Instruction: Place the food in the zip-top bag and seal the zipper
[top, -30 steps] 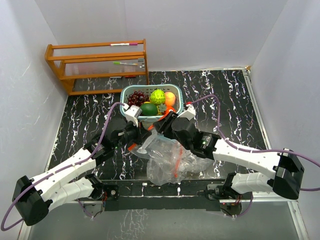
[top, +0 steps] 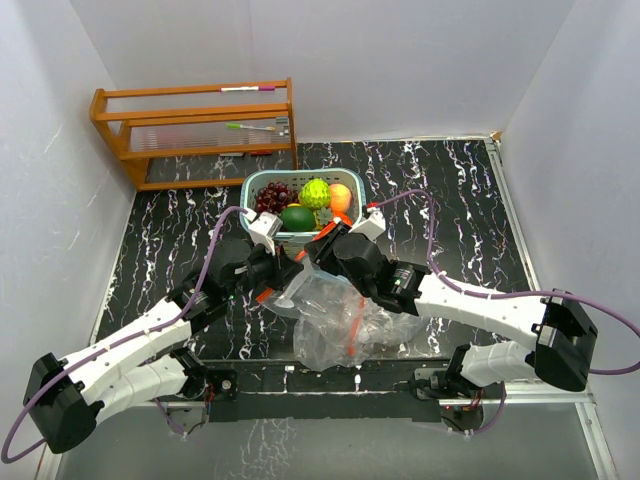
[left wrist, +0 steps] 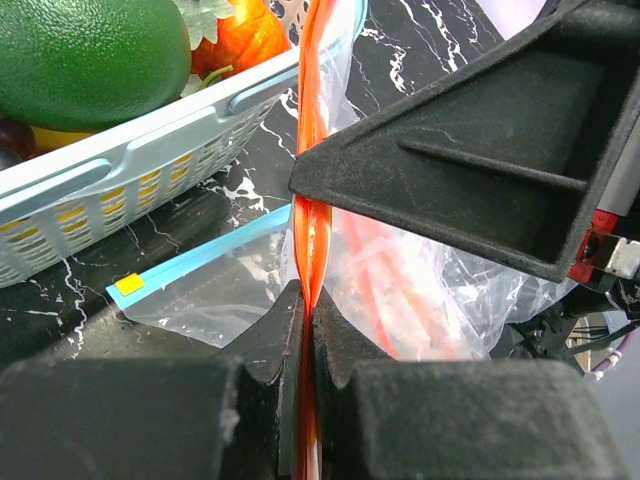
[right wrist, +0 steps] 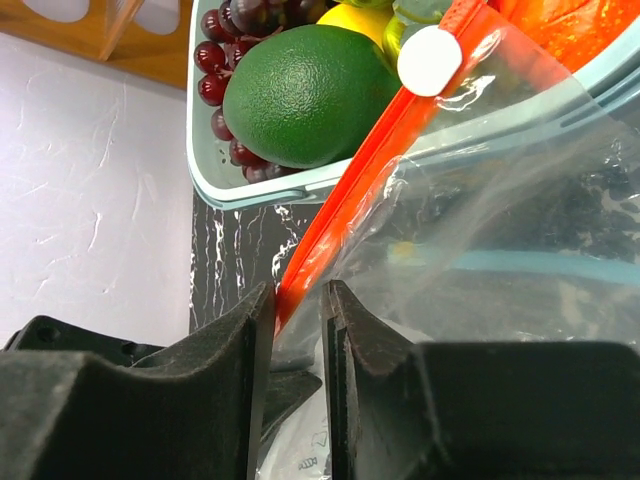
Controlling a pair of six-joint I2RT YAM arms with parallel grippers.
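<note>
A clear bag (top: 345, 320) with an orange zipper (left wrist: 312, 250) lies crumpled in front of the fruit basket. My left gripper is shut on the zipper strip, which runs upward from it. My right gripper is at the same strip, just beside the left one, with its fingers a little apart; the zipper crosses at its left fingertip. The basket (top: 255, 185) holds grapes, a green avocado (right wrist: 305, 95), a yellow-green fruit, a peach and an orange-red item.
A wooden rack (top: 190, 85) with pens stands at the back left. Another bag with a blue zipper (left wrist: 200, 255) lies in front of the basket. Marble counter (top: 450, 200) is clear at the right.
The right arm has shifted slightly leftward toward the left gripper over the last second. The left arm is unchanged.
</note>
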